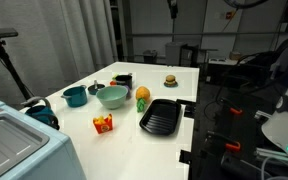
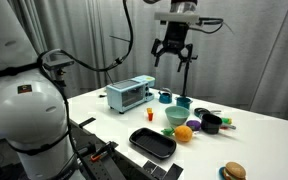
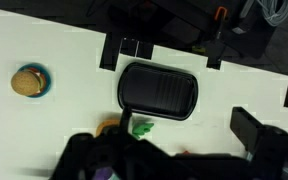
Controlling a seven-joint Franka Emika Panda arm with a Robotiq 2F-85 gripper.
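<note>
High above the white table [image 2: 239, 160], my gripper [image 2: 171, 52] hangs open and empty. Its fingers are spread wide apart in the wrist view, the right one [image 3: 246, 128] near the frame's right side. Below lies a black rectangular tray [image 1: 161, 117], empty, well clear of the gripper. An orange toy pineapple with green leaves sits beside the tray. A toy burger [image 3: 29, 80] rests on a small blue-green plate apart from the rest. A red and yellow item [image 1: 103, 124] stands to the tray's left in exterior view 1.
A pale green bowl [image 1: 112, 97], a teal pot [image 1: 75, 96] and dark pans [image 2: 213, 124] stand farther along the table. A toaster oven [image 2: 130, 94] occupies one end. Bare table surrounds the burger.
</note>
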